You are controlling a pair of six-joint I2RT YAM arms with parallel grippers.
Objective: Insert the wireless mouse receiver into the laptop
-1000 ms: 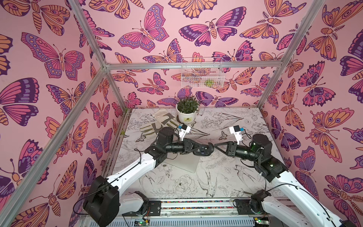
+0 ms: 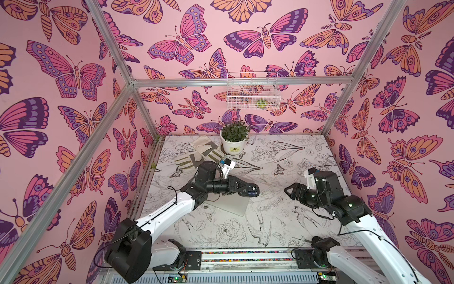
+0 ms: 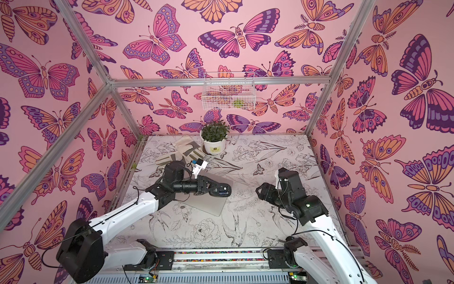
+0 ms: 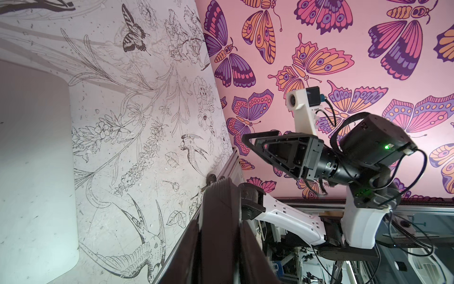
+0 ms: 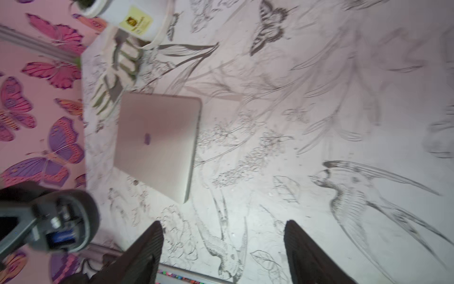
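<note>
My left gripper point(image 2: 238, 188) is shut on a black mouse point(image 2: 250, 190) held above the table's middle; in the right wrist view the mouse point(image 5: 66, 222) shows its underside with a dark recess. A silver laptop point(image 5: 156, 144) lies closed on the table beneath my left arm. My right gripper point(image 2: 293, 194) hangs at the right, apart from the mouse, turned downward, its fingertips apart over bare table with nothing seen between them. I cannot make out a separate receiver.
A potted plant point(image 2: 232, 142) and striped gloves point(image 2: 198, 155) lie at the back. The table's right part point(image 2: 307, 151) is largely clear. A wire basket point(image 2: 253, 101) hangs on the back wall.
My right gripper has drawn rightward from the mouse and tilted downward. The left gripper moved slightly left.
</note>
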